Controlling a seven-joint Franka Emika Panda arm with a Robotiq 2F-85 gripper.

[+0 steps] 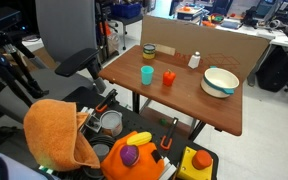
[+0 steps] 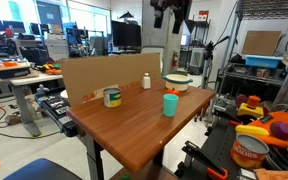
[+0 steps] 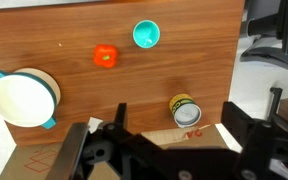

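My gripper hangs high above the table in exterior view 2, its two fingers apart with nothing between them. Dark, parted fingers also show along the bottom of the wrist view. Below it on the brown table stand a teal cup, a red tomato-like object, a labelled can, a small white bottle and a cream pan with teal handles. From the wrist, the teal cup and red object lie far from the fingers; the gripper partly hides the bottle.
A cardboard panel stands along the table's back edge. Beside the front are an orange cloth, a purple ball, a yellow item and metal cans. An office chair adjoins one end. Mid-table is mostly bare.
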